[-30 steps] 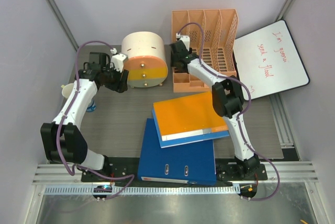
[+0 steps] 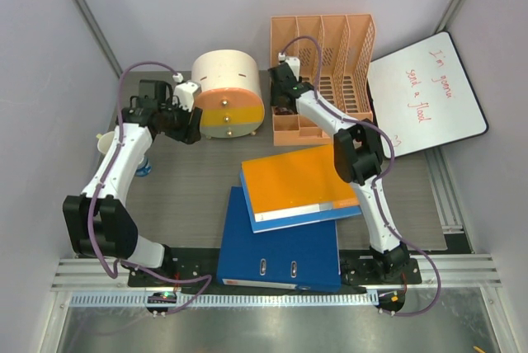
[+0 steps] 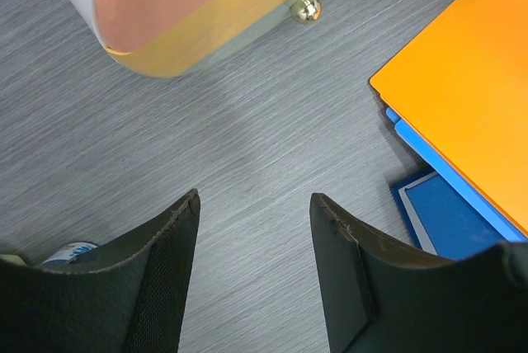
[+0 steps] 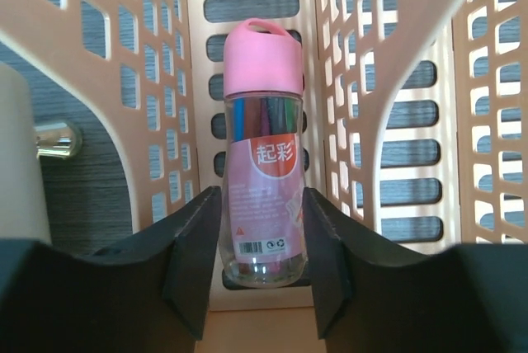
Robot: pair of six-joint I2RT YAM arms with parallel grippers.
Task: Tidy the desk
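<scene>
A clear bottle (image 4: 264, 180) with a pink cap and pink label, coloured sticks inside, lies in the leftmost slot of the beige desk rack (image 2: 286, 137). My right gripper is over its lower end, open, one finger on either side of the bottle; whether they touch it I cannot tell. From above, that gripper (image 2: 285, 105) hides most of the slot. Over bare desk, in front of the white drawer unit (image 2: 224, 74), my left gripper hangs open and empty. An orange folder (image 2: 297, 180) rests askew on a blue binder (image 2: 280, 242).
A whiteboard (image 2: 429, 93) with red writing leans at the right. Beneath the left arm, a white cup (image 2: 105, 142) and a blue-and-white item (image 2: 143, 167) are partly hidden. Clear desk (image 2: 194, 192) lies left of the folders.
The right arm has shifted very slightly over the rack. No clear movement shows in the left arm, and the folders, drawer unit and whiteboard stay put.
</scene>
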